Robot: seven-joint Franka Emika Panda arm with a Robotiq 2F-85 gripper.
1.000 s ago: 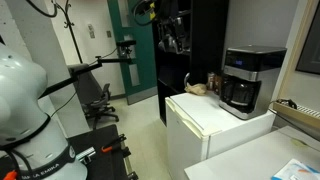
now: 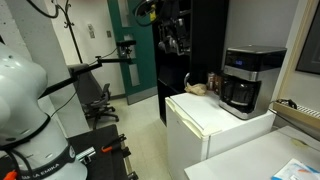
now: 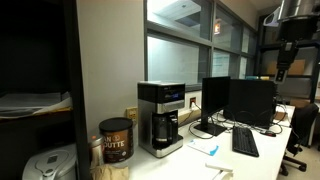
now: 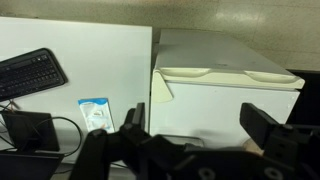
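Dark fingers of my gripper reach in from the lower edge of the wrist view, spread wide apart. The gap between them is empty, high above a white cabinet. A black and silver coffee maker (image 2: 246, 82) stands on the white cabinet top (image 2: 205, 116), its glass carafe (image 3: 164, 132) inside. To the left of the coffee maker in exterior view 2 is a dark canister (image 3: 117, 140). The white arm (image 2: 35, 125) fills the left of exterior view 1.
A white table (image 4: 85, 65) adjoins the cabinet and carries a keyboard (image 4: 30, 73) and a blue-and-white packet (image 4: 97, 113). Monitors (image 3: 215, 98) stand along the wall. A black shelf (image 2: 195, 65) rises behind the cabinet. Much of the tabletop is bare.
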